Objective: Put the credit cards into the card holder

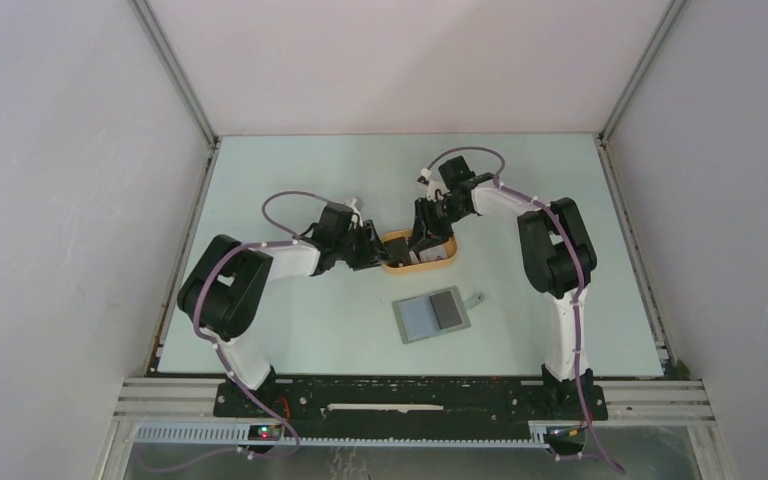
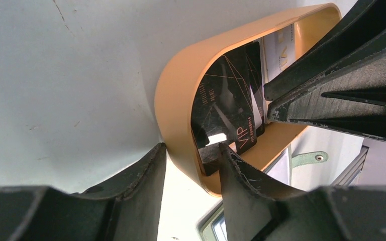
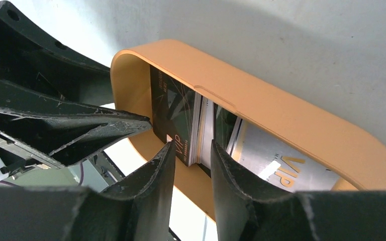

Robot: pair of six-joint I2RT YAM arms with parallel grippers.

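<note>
Several credit cards lie in an orange tray (image 1: 418, 267) with rounded ends. In the left wrist view, a black VIP card (image 2: 226, 100) rests at the tray's near end. A white card (image 3: 276, 155) shows in the right wrist view, with dark and white cards beside it. My left gripper is partly open, one finger outside the tray's end wall and the other inside, over the black card. My right gripper stands partly open above the cards' edges near the middle; contact there is unclear. The grey-green card holder (image 1: 432, 315) lies open on the table.
Both grippers are close together over the tray, with the right gripper's fingers (image 2: 326, 85) reaching across the left wrist view. A strap (image 1: 474, 300) sticks out from the holder's right side. Clear table surrounds the holder.
</note>
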